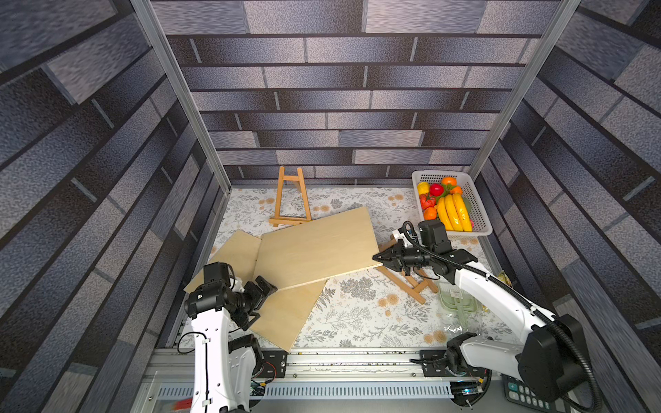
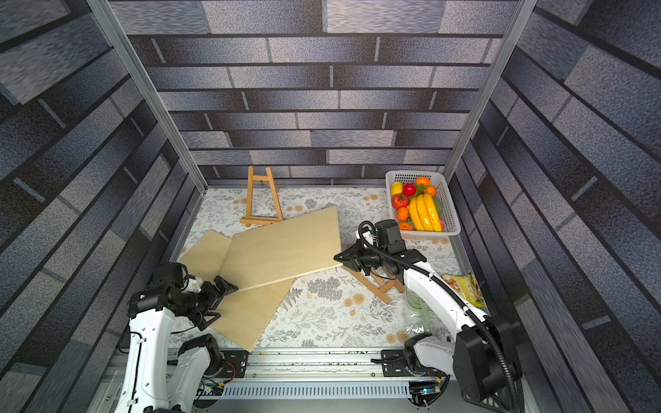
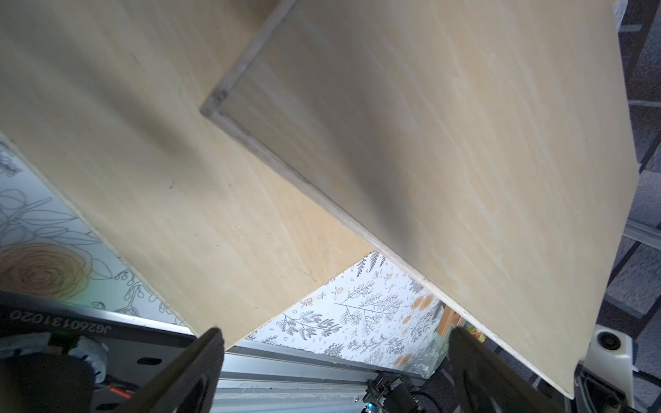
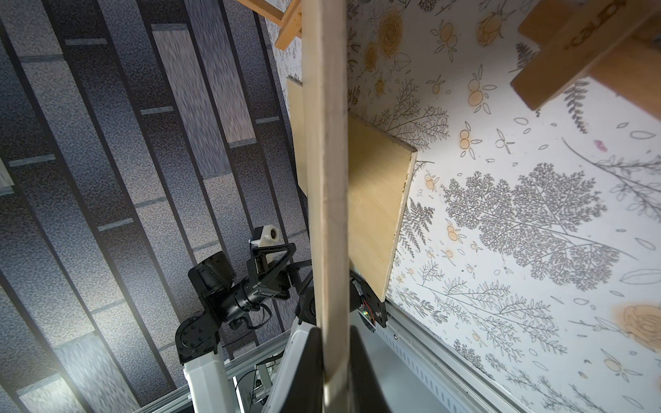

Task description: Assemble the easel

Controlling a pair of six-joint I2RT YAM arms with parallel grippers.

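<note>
A tan wooden board (image 1: 316, 244) is held tilted above one other board, with my right gripper (image 1: 377, 258) shut on its right front edge. In the right wrist view the board's edge (image 4: 327, 172) runs up from between the fingers. My left gripper (image 1: 261, 301) is open by the board's left front corner, nothing between its fingers. Beneath lies a lower board (image 1: 292, 320). One wooden easel frame (image 1: 279, 199) is at the back left. A second easel frame (image 1: 402, 285) lies under my right arm, partly hidden.
A grey basket of toy fruit (image 1: 485, 213) stands at the back right. A green container (image 1: 458, 299) and a yellow packet (image 2: 464, 287) are near the right arm. Free tabletop shows at centre front and behind the raised board.
</note>
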